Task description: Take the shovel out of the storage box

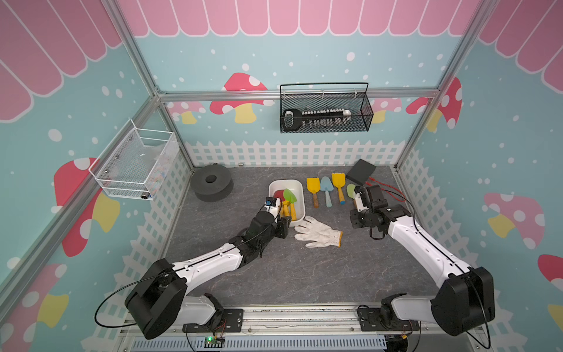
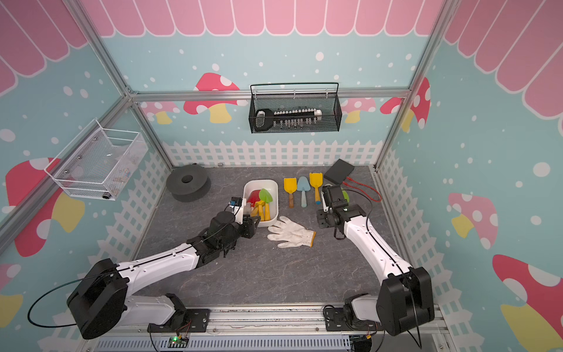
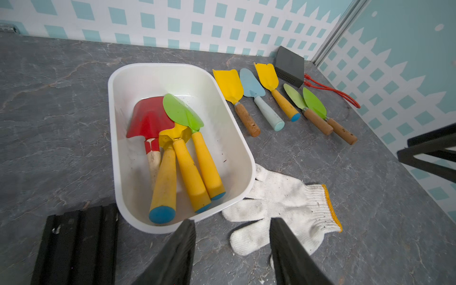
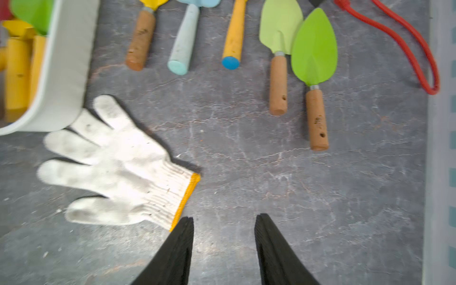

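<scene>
The white storage box (image 3: 118, 142) holds a red shovel (image 3: 148, 116), a green one (image 3: 182, 111) and several yellow-handled tools (image 3: 190, 175). My left gripper stands open beside the box's near left side, nothing between its fingers. My right gripper is over bare table right of the glove, open and empty. More shovels lie in a row right of the box: yellow ones (image 3: 228, 85), a pale blue one (image 3: 268, 111) and green ones with wooden handles (image 4: 280, 85).
A white glove (image 4: 118, 171) lies in front of the box. A black block (image 1: 360, 171) with red cord (image 4: 418, 57) sits at the back right, a dark ring (image 1: 211, 193) at the back left. Baskets (image 1: 325, 129) hang on the walls. The front table is clear.
</scene>
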